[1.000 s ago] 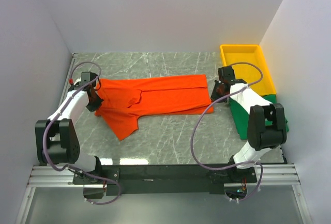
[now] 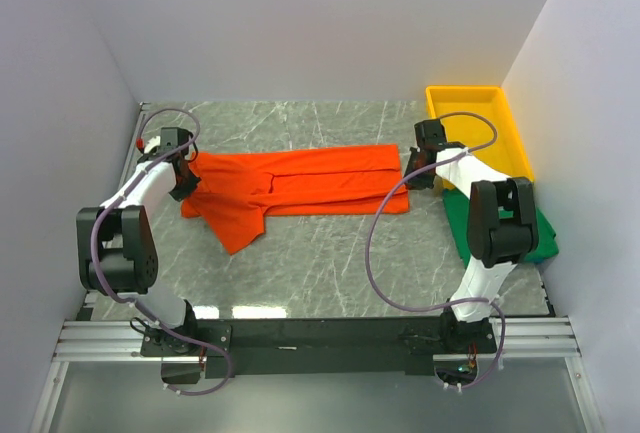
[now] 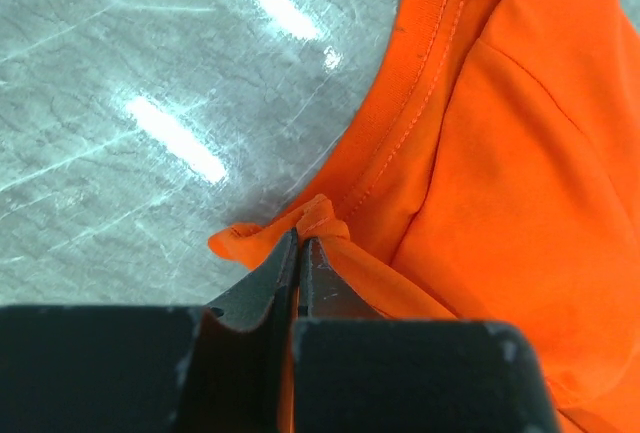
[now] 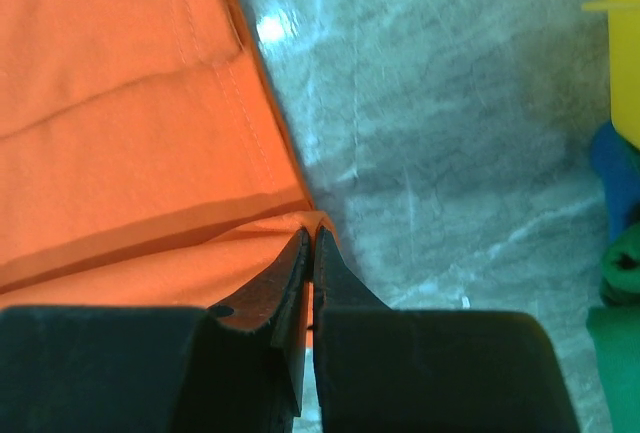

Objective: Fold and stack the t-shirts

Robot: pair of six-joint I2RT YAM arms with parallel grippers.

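Observation:
An orange t-shirt [image 2: 300, 165] lies lengthwise across the table in the top view, partly folded, one sleeve [image 2: 238, 229] sticking out toward the front at its left. At its left end my left gripper [image 2: 184, 189] is shut on the cloth; the left wrist view shows a pinched fold [image 3: 322, 221] at the fingertips. On the opposite end, my right gripper [image 2: 412, 181] has the shirt's corner between its closed fingers. In the right wrist view a raised edge of the orange cloth [image 4: 220, 258] runs leftward from those fingertips.
A yellow bin [image 2: 480, 101] stands at the back right. Folded green cloth [image 2: 460, 228] lies in front of it, beside the right arm; a bit of blue cloth [image 4: 615, 178] shows there too. The table's front middle [image 2: 330, 268] is bare.
Both grippers have moved slightly toward the back with the shirt's held front edge. More of the lower orange layer now shows in front of that edge, and the sleeve has shifted back.

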